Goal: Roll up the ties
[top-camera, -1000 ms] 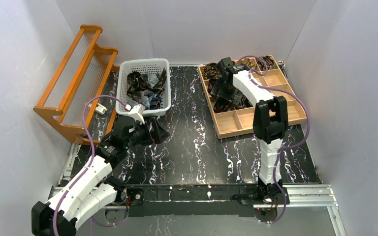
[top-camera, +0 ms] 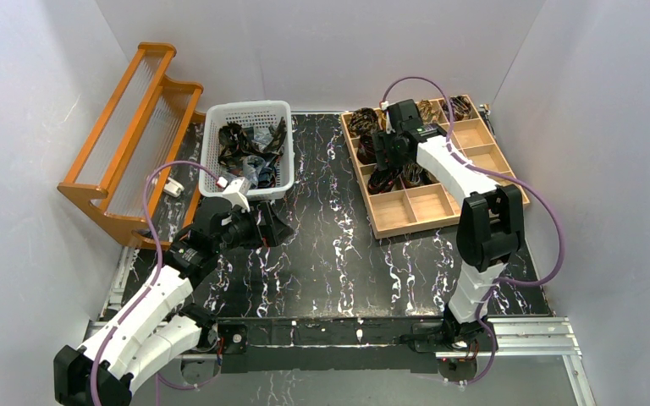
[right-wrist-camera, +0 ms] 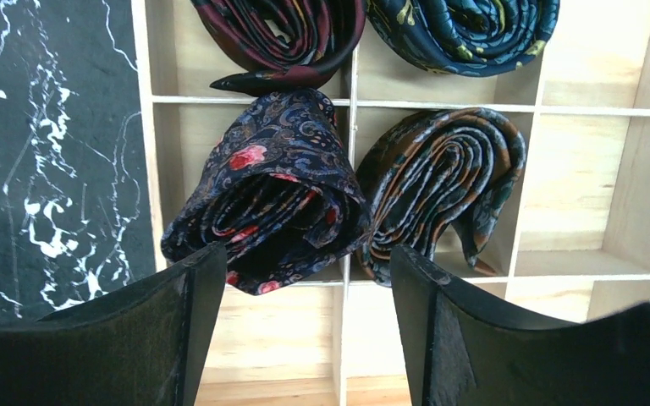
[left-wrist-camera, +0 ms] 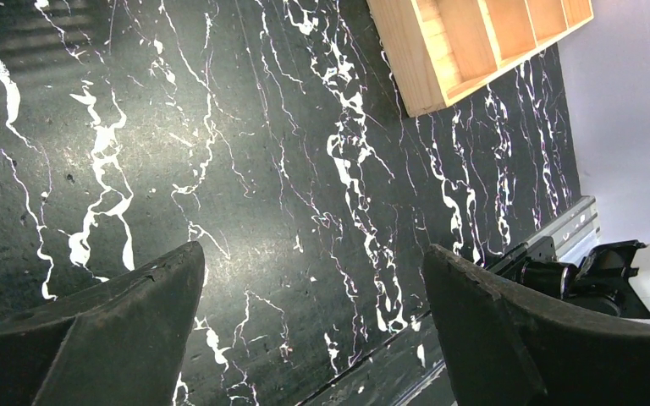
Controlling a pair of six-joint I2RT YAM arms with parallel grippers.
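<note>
In the right wrist view, a navy floral rolled tie point(right-wrist-camera: 292, 131) bulges loosely from its compartment, its lower edge lapping over the dividers. A brown and green rolled tie point(right-wrist-camera: 465, 135) sits in the compartment beside it. My right gripper is over the wooden divided box point(top-camera: 399, 227), its fingers apart just below the floral tie in that view and nothing gripped between them. Over the left part of the table, my left gripper point(top-camera: 278, 227) stands open and empty; only bare marble shows between its fingers in the left wrist view.
A white basket point(top-camera: 245, 106) holding loose dark ties in clear wrap stands at the back left, beside a wooden rack point(top-camera: 118, 131). Several box compartments at the front and right are empty. The middle marble tabletop point(top-camera: 330, 271) is clear.
My right arm has swung right in the top view. The left arm and the basket have stayed still.
</note>
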